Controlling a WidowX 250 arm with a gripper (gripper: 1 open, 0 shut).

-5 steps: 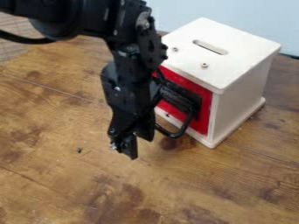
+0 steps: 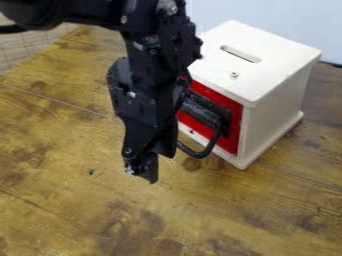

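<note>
A black robot arm reaches down from the top of the view, its gripper (image 2: 140, 160) hanging low over the wooden table, left of a white wooden box (image 2: 267, 95) with a slot in its top. The box's red front (image 2: 227, 140) faces the arm and is partly hidden by it and by a dark fitting and its curved black handle. Whether the gripper's fingers are open or shut cannot be told.
The wooden table (image 2: 80, 210) is bare to the left and in front. A white wall stands behind the box, and a lighter surface shows at the far top left.
The arm and gripper have shifted very slightly; the box looks about the same.
</note>
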